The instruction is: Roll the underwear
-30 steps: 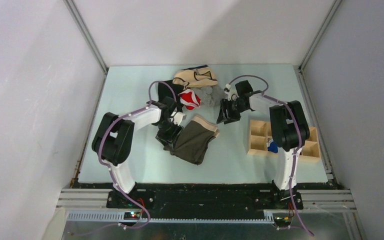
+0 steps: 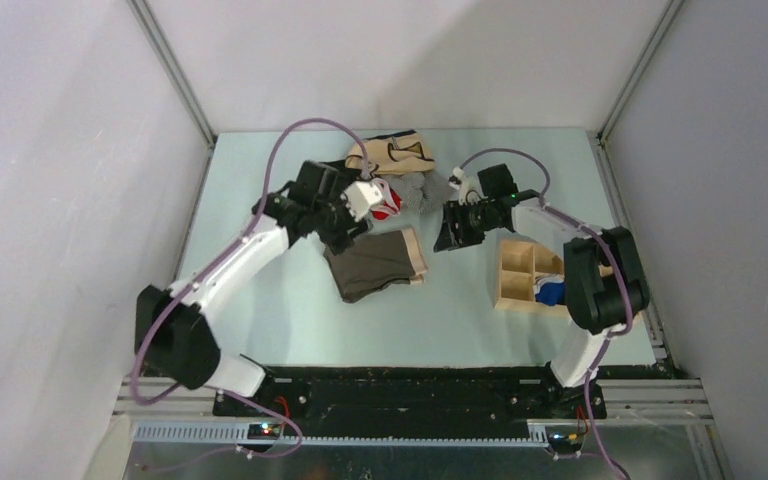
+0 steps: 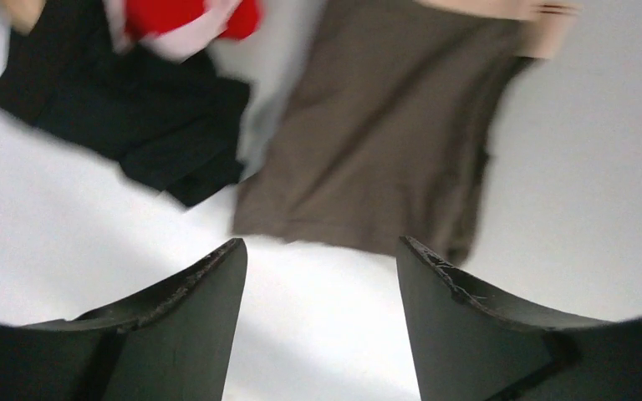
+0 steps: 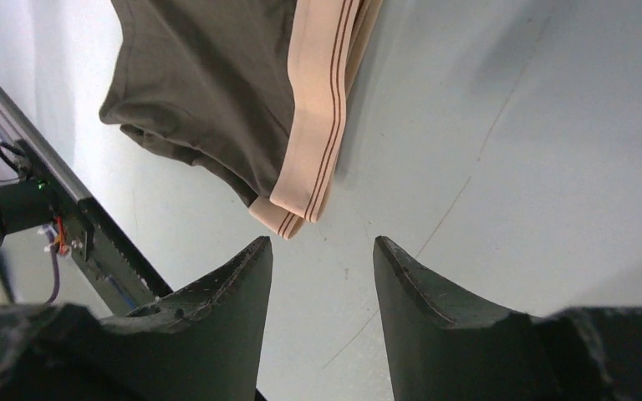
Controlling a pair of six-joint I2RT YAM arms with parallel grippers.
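Observation:
Dark brown underwear [image 2: 372, 264] with a beige waistband [image 4: 322, 100] lies folded flat on the pale table, its waistband towards the right. In the top view my left gripper [image 2: 342, 248] hangs by its upper left edge. The left wrist view shows the underwear [image 3: 376, 125] ahead of the parted fingers [image 3: 205, 309], nothing between them. To the right of the waistband and clear of it is my right gripper [image 2: 447, 244]. Its fingers [image 4: 242, 309] stand apart over bare table in the right wrist view, with no cloth between them.
Behind lie a red and white garment [image 2: 387, 200], grey cloth [image 2: 420, 188], beige cloth [image 2: 392, 156] and a black garment [image 3: 150, 117]. A wooden divided box [image 2: 515, 256] holding a blue and white item [image 2: 550, 290] stands at the right. The table's front is clear.
The underwear has turned and shifted up and left, its waistband now nearly upright in the top view. My left gripper has moved up, away from its lower left corner. My right gripper has moved up and toward the front.

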